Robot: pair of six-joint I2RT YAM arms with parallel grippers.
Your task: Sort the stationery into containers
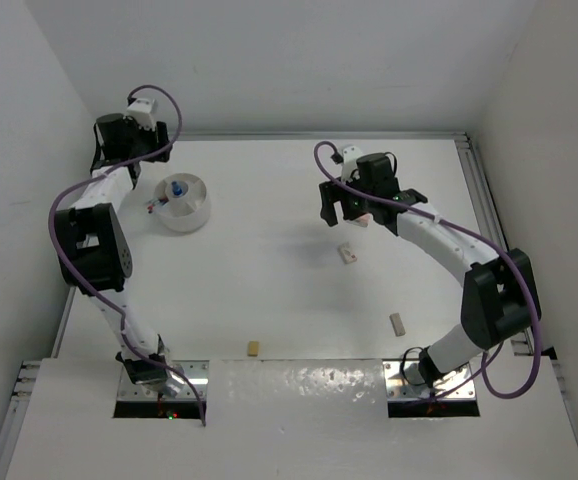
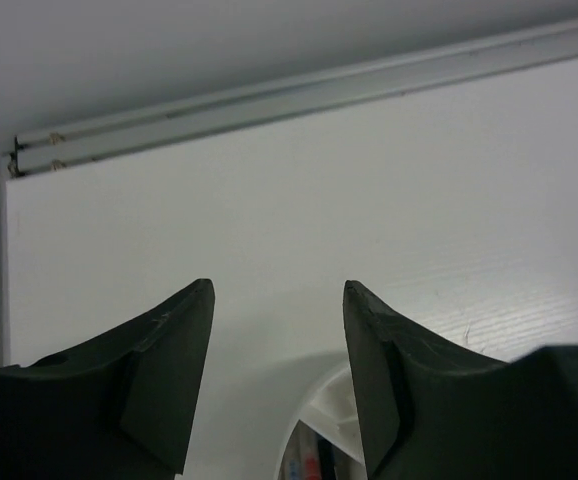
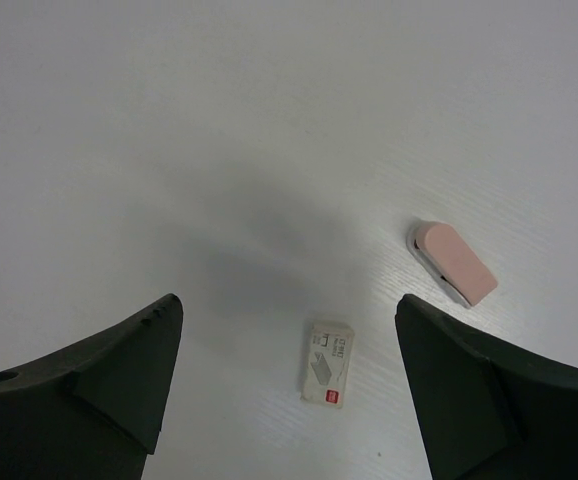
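Note:
A white round container (image 1: 191,215) with compartments holds pens and a blue item (image 1: 177,189) at the left of the top view. Its rim shows at the bottom of the left wrist view, beyond my left gripper, which is open with nothing between its fingers, above and behind the container. My right gripper stands open over the table. Below it lie a white printed box of staples and a pink stapler-like item (image 3: 454,262), apart from each other.
A small yellow piece (image 1: 253,348) lies at the front edge, and a grey piece (image 1: 397,324) at the front right. The middle of the table is clear. Walls bound the back and sides.

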